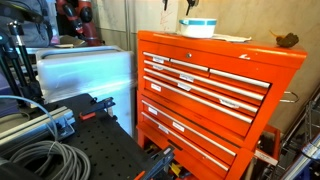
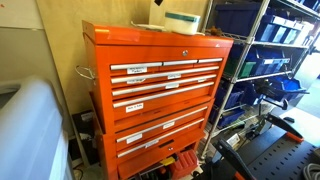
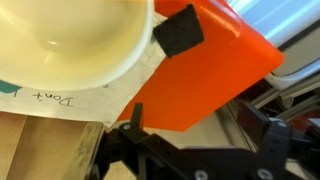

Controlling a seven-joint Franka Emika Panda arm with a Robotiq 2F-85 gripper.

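My gripper is open above the top of the red tool chest [image 3: 190, 75], its dark fingers apart with nothing between them. A round pale bowl [image 3: 70, 40] fills the upper left of the wrist view, resting over white paper with handwriting. Beside its rim lies a small black square piece [image 3: 178, 33] on the red surface. From the outside, the bowl [image 1: 198, 27] looks white with a blue-green band and stands on the chest top, with the fingertips just at the upper image edge near it. Most of the arm is out of frame there.
A brown object [image 1: 287, 40] sits at the chest's right end. White bins [image 1: 80, 72] stand left of the chest, and a black table with coiled cable [image 1: 50, 160] is in front. Shelving with blue bins [image 2: 235, 18] rises at the right.
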